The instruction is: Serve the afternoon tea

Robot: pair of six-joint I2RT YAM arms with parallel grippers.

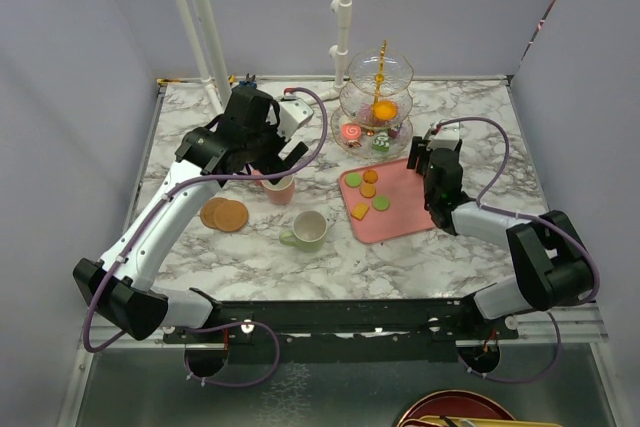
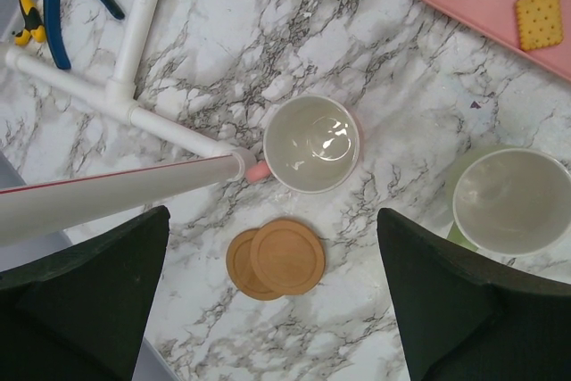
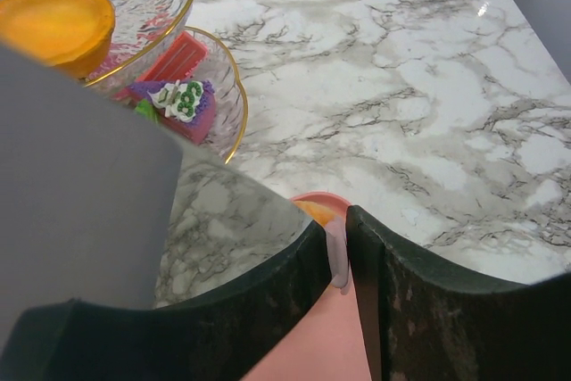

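Observation:
A three-tier stand [image 1: 383, 97] with cakes stands at the back. On a pink tray [image 1: 395, 222] lie macarons [image 1: 381, 203] and a square biscuit [image 1: 360, 211]. My right gripper, over the tray's back right, is shut on a small pale pink item [image 3: 337, 256]; something orange beside it is partly hidden. My left gripper is open above the pink cup [image 2: 312, 144], with nothing between its fingers. A green cup [image 2: 507, 198] stands to its right, and two brown coasters [image 2: 287, 256] lie nearby.
White pipes [image 2: 169, 131] and pliers [image 2: 55, 20] lie at the back left. Bare marble [image 3: 419, 86] is right of the stand. The front of the table below the tray is clear.

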